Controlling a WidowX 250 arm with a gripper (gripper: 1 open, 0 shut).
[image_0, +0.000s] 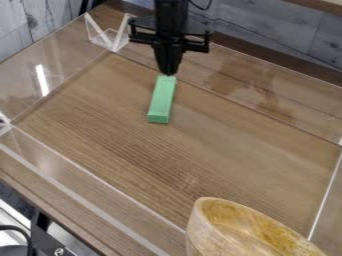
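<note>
A black robot gripper (168, 68) hangs at the top centre, its tip pointing down just behind the upper end of a green block (162, 101). The block lies flat and lengthwise on the wooden floor of the workspace. The gripper looks shut, with nothing visible held in it; whether its tip touches anything is unclear.
A tan bowl (241, 228) sits at the bottom right. Clear tape or plastic marks the left and rear edges, and grey walls stand behind. The middle and right of the wooden surface (227, 150) are empty.
</note>
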